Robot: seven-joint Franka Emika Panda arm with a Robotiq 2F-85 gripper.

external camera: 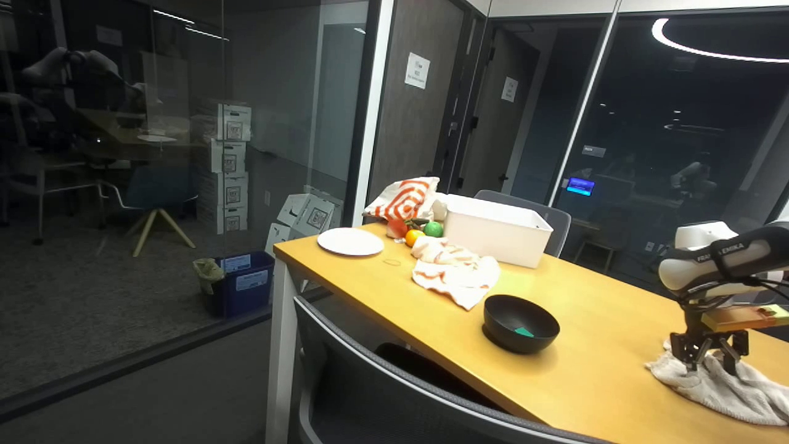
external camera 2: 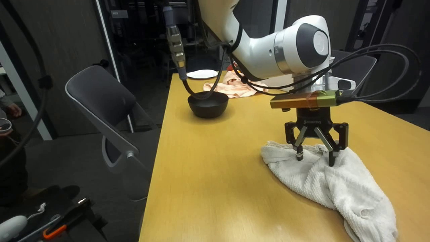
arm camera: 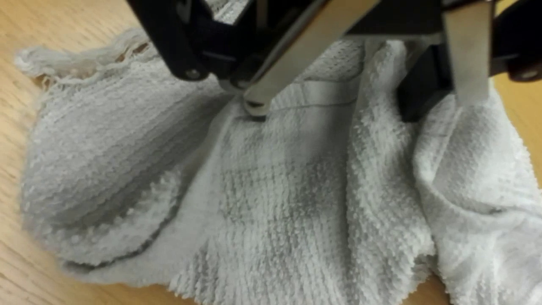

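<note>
A crumpled white towel (external camera 2: 306, 177) lies on the right part of the table, its folds filling most of the wrist view. My gripper (external camera 2: 316, 158) points down over it, and its fingertips reach the cloth. The fingers are part open, with a clear gap between the two fingers. In the wrist view, a raised fold of the towel (arm camera: 378, 167) runs up between the fingers, nearer the right one. Whether the fingertips press on the cloth beneath cannot be made out.
A black bowl (external camera: 521, 323) with something green inside stands mid-table. Beyond it are an orange-patterned cloth (external camera: 457, 270), a white plate (external camera: 349, 241), a white bin (external camera: 495, 229) and some fruit (external camera: 414, 237). The wood between bowl and towel is bare.
</note>
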